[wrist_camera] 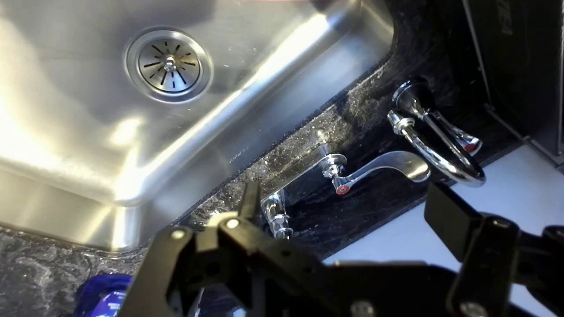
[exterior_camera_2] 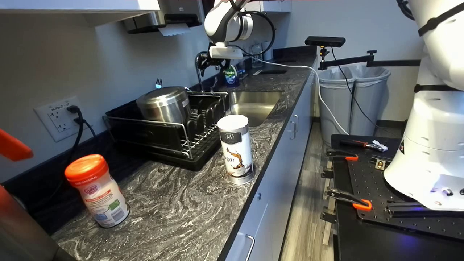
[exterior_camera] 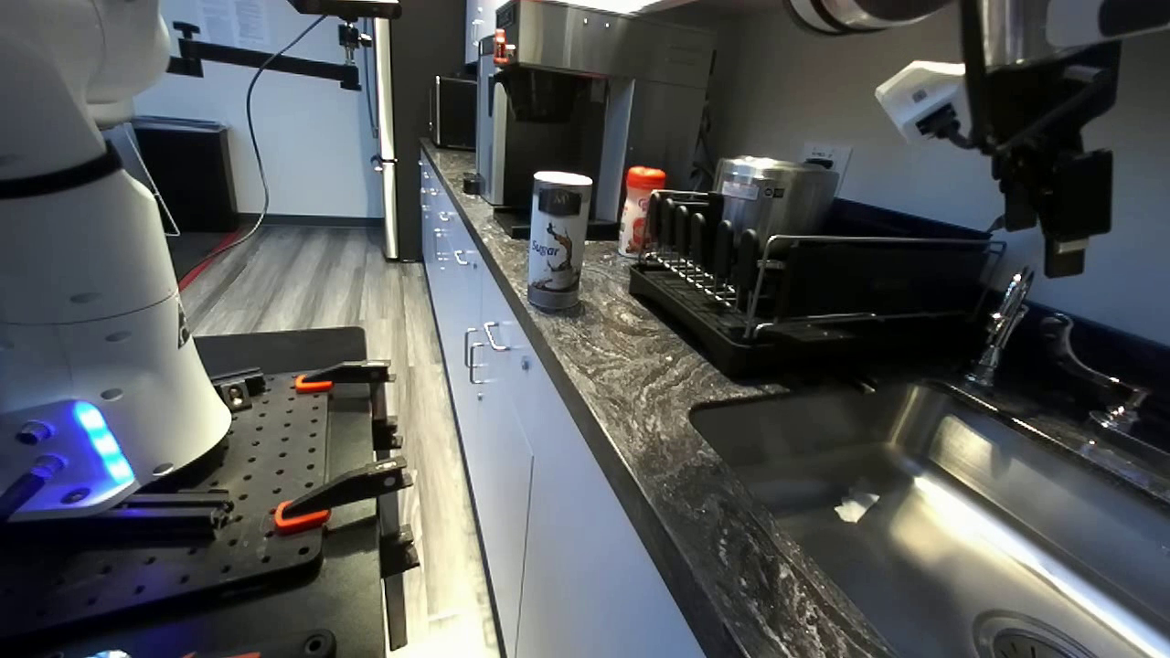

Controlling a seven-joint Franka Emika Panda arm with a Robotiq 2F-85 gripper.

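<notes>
My gripper is open, with nothing held between its fingers. In the wrist view it hangs above the back of the sink (wrist_camera: 222, 153); the chrome faucet (wrist_camera: 444, 153) and a lever handle (wrist_camera: 386, 164) show beyond and between the fingers. Exterior view 1 has the gripper (exterior_camera: 1069, 236) at the upper right, above the faucet (exterior_camera: 1000, 329) and apart from it. From the other side, the gripper (exterior_camera_2: 213, 63) appears near the wall, by a blue-and-green soap bottle (exterior_camera_2: 231, 76). That bottle (wrist_camera: 105, 296) is cut off at the wrist view's lower left.
A black dish rack (exterior_camera: 877, 285) holds a steel pot (exterior_camera_2: 167, 104) and stands left of the sink in exterior view 1. A sugar canister (exterior_camera_2: 237, 150) and a red-capped creamer bottle (exterior_camera_2: 100, 191) stand on the counter. A white scrap (exterior_camera: 856, 505) lies in the sink.
</notes>
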